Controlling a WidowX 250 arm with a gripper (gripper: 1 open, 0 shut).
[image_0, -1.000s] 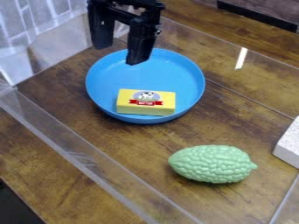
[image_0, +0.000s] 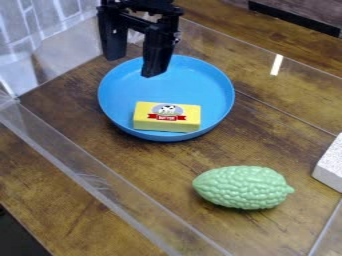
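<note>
A black gripper (image_0: 135, 54) hangs at the top centre, open, its two fingers apart over the back of a blue plate (image_0: 201, 85). A yellow butter box (image_0: 166, 117) with a cow label lies on the front part of the plate. Below and to the right, a green bumpy bitter-melon-like vegetable (image_0: 243, 187) lies on the wooden surface.
A white block (image_0: 333, 161) sits at the right edge. Clear plastic walls border the wooden table (image_0: 120, 190) at left and right. Bare wood surrounds the plate and vegetable.
The gripper has shifted very slightly over the last second, staying above the plate's back. The box, plate and vegetable have not moved.
</note>
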